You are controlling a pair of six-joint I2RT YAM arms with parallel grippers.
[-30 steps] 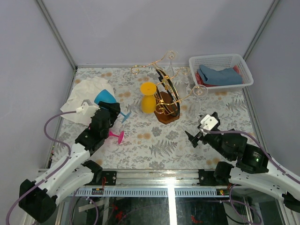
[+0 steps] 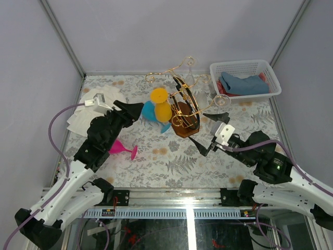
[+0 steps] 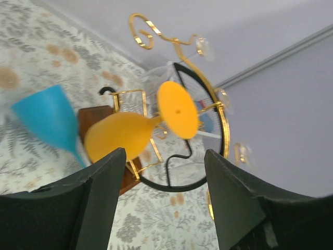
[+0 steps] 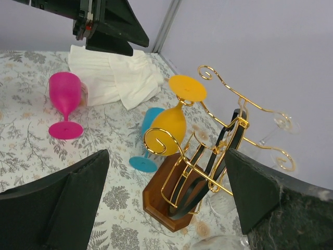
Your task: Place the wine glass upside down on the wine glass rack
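Note:
A gold rack with a wooden base (image 2: 184, 128) stands mid-table. The yellow wine glass (image 4: 171, 125) hangs upside down from it by its foot, tilted. Beneath this one and to its left, the blue wine glass (image 3: 48, 115) lies on the table, partly hidden, its foot (image 4: 143, 164) toward the table's front. My left gripper (image 2: 139, 110) is left of both glasses, fingers apart and nothing between them. On the rack's right side my right gripper (image 2: 197, 126) stands open, its fingertips close to the gold curls; whether they touch cannot be told. A pink wine glass (image 4: 65, 96) lies on its side below the left arm.
Several clear glasses (image 2: 222, 101) hang on the rack's right side. A white basket (image 2: 274, 83) with blue and red cloths stands at the back right. White cloth (image 4: 117, 75) covers the back left. The table's front middle is free.
The blue glass has left my left gripper and lies to its right, turned. The yellow glass has tilted leftward. Both grippers moved toward the rack, the right one up close.

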